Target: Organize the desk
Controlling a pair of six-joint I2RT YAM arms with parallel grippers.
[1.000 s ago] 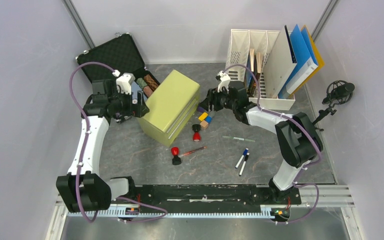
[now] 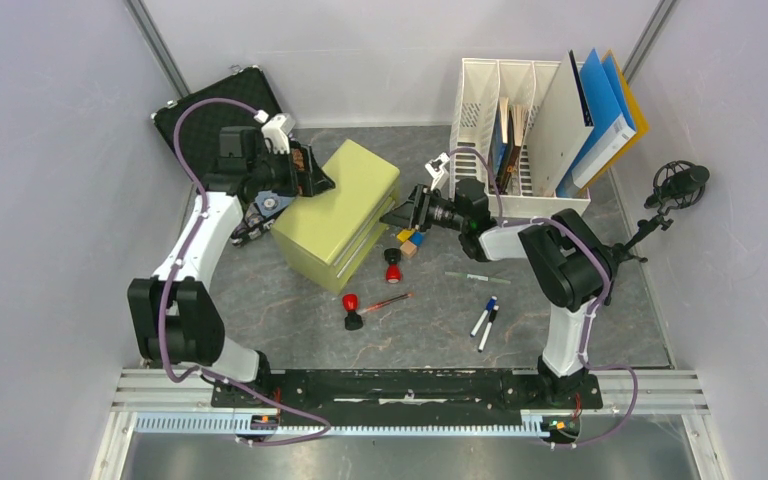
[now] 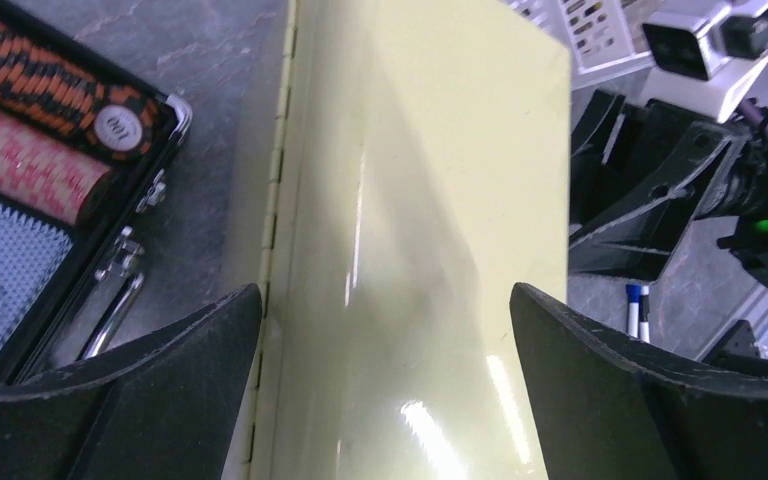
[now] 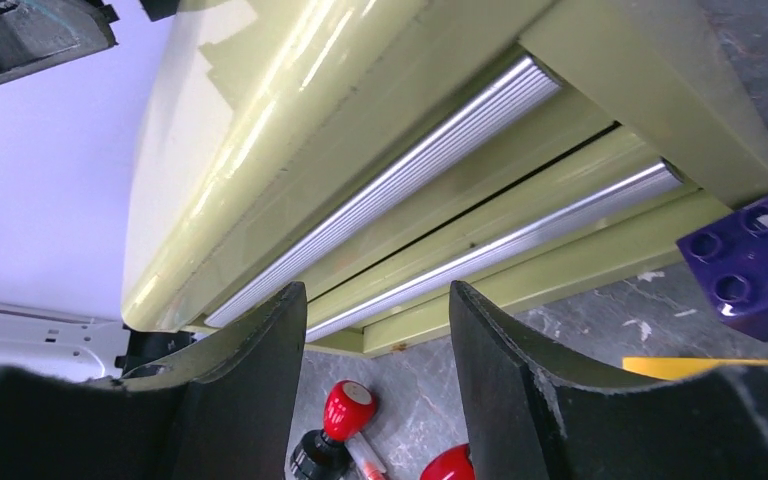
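Note:
A yellow-green cabinet (image 2: 345, 190) with two silver-handled drawers (image 4: 390, 200) stands tilted across the desk's middle. My left gripper is open over its top, fingers at the left part. My right gripper is part open in front of the drawer side, nothing between its fingertips. Beside the cabinet lie a purple brick (image 4: 740, 270), wooden blocks (image 2: 408, 248), two red-handled stamps (image 2: 351, 305) and a red pen (image 2: 390, 303).
An open black case (image 2: 200, 110) stands at back left. A white organizer (image 2: 470, 90) with books and binders is at back right. A microphone stand (image 2: 650, 225) is at far right. Markers (image 2: 485, 320) lie on clear front desk.
My left gripper has moved right and up onto the cabinet's top. My right gripper has moved left and slightly to the front toward the drawer side. The cabinet looks unmoved.

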